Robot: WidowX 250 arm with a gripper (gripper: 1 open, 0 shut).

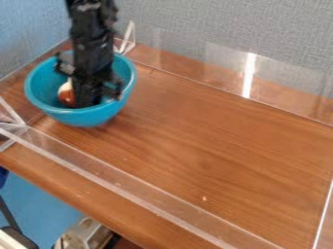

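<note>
A turquoise bowl (81,114) sits at the left end of the wooden table. The black gripper (92,92) reaches down into it from above, its lower part inside the bowl. An orange and white object (65,93) lies in the bowl, partly hidden behind the gripper. The fingers are dark and blurred, so whether they are open or shut does not show.
Clear strips with white ends run along the table's edges. The middle and right of the table are clear. A grey textured wall stands behind.
</note>
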